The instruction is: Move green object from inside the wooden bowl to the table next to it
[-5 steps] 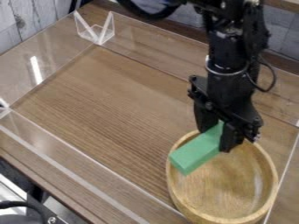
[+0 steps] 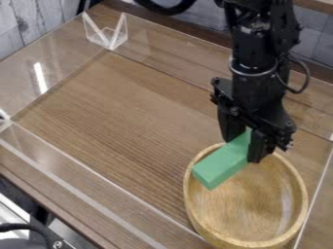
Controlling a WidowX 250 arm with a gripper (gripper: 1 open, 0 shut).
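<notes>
The green object (image 2: pixel 221 163), a block-like piece, is in the fingers of my black gripper (image 2: pixel 243 142), which is shut on its upper end. It slants down to the left, over the left side and back rim of the wooden bowl (image 2: pixel 267 226). Whether its lower end touches the bowl cannot be told from this angle. The rest of the bowl's inside looks empty. My fingers cover the top of the green object.
Bare wooden table (image 2: pixel 111 122) stretches to the left of the bowl. A clear wire-like stand (image 2: pixel 107 31) is at the far left back. Black cables (image 2: pixel 29 231) hang by the table's front left edge.
My gripper and the green object have shifted very slightly up and to the right. The bowl has stayed in place.
</notes>
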